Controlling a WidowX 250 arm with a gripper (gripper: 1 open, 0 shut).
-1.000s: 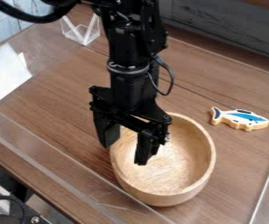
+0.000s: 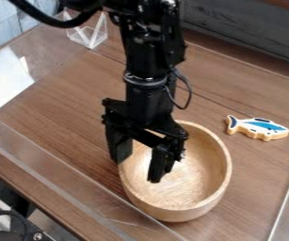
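Note:
My black gripper (image 2: 139, 154) hangs at the middle of the view, open, its fingers pointing down over the left part of a light wooden bowl (image 2: 202, 187) with nothing visible between them. Right of the bowl, toward the back, a flat fish-shaped piece (image 2: 257, 127) in white, blue and tan lies on the table. The arm hides part of the bowl's back left.
The wooden table (image 2: 65, 99) is mostly clear. A white sheet (image 2: 1, 77) lies at the left edge, and a clear angular object (image 2: 88, 30) stands at the back left. Transparent strips run along the near left and right sides.
My gripper sits very slightly lower than before; the bowl and the fish piece are unmoved.

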